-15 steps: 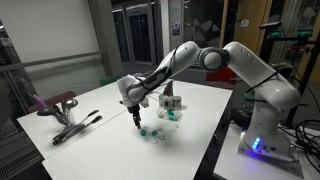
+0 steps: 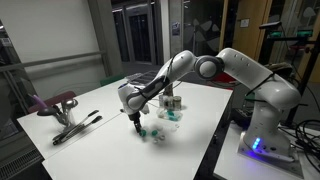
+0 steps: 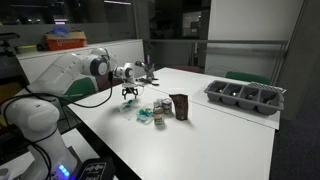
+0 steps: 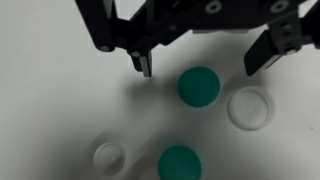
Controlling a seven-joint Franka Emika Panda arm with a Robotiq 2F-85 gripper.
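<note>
My gripper is open, its two fingers standing on either side of a round green lid [image 4: 199, 87] with nothing held between them. A second green lid [image 4: 179, 163] lies at the bottom of the wrist view. Two pale, clear-looking discs are there too: one [image 4: 251, 108] right beside the first green lid, another [image 4: 109, 158] at lower left. In exterior view 1 the gripper [image 2: 138, 125] is low over the white table, close to a small green piece [image 2: 143, 132]. Its fingertips are too small there to show any contact.
Jars and cans [image 2: 177, 102] stand behind the lids, with a dark brown bag [image 3: 180, 106] near them. A utensil holder [image 2: 69, 122] is at the left. Across the table sits a grey compartment tray [image 3: 245, 97]. The table's front [image 3: 200, 150] is bare.
Over the last second my gripper has come down closer to the small green pieces on the table. Between about a second ago and now it has moved a little lower.
</note>
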